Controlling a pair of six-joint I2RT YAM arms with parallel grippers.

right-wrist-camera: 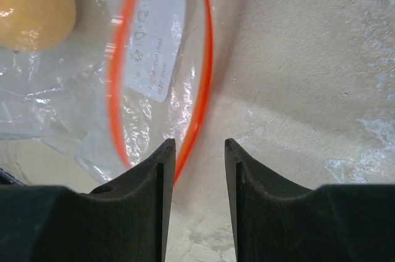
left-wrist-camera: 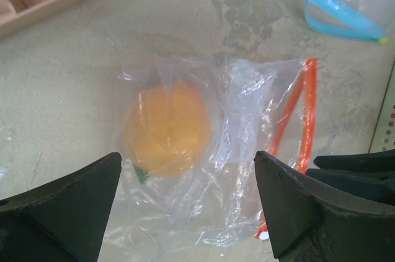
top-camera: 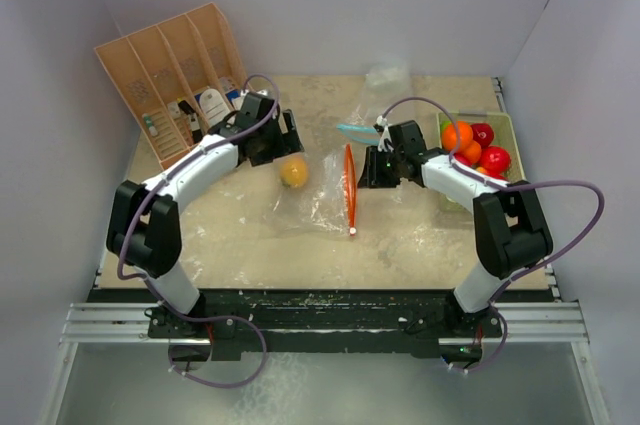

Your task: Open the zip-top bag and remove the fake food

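Observation:
A clear zip top bag [top-camera: 320,200] with an orange zipper edge [right-wrist-camera: 200,102] lies on the table, a round yellow-orange fake food [left-wrist-camera: 166,126] inside and a paper label [right-wrist-camera: 154,34] visible. My left gripper is open above the bag, nothing between its fingers, over the fake food. My right gripper is just right of the orange zipper, low over the table, its fingertips a little apart with part of the orange edge and bare table seen between them in the right wrist view.
A second bag with a blue zipper [top-camera: 355,133] lies behind. A green bin [top-camera: 450,195] of fake fruit stands at the right, a wooden compartment tray [top-camera: 165,50] at the back left. The front table is clear.

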